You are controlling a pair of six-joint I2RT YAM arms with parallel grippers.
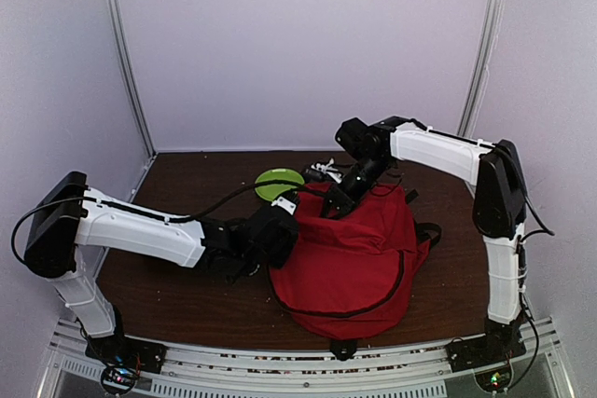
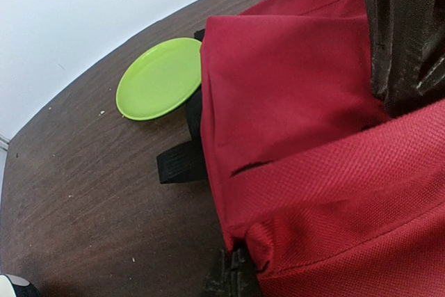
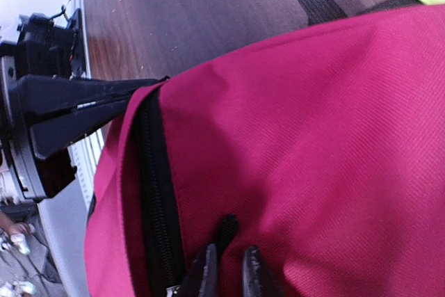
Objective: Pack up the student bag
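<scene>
The red student bag lies on the dark table, its black zip visible along the opening. My left gripper is shut on the fabric edge at the bag's opening; the right wrist view also shows its fingers pinching that rim. Over the bag's upper part, my right gripper is partly open, a narrow gap between its tips. They point down at the red cloth beside the zip. A small black tab shows just past these tips; whether they touch it is unclear. The bag's inside is mostly hidden.
A green plate lies on the table behind the bag, to the left. Black straps stick out from under the bag. Bare table is free at the left and front left.
</scene>
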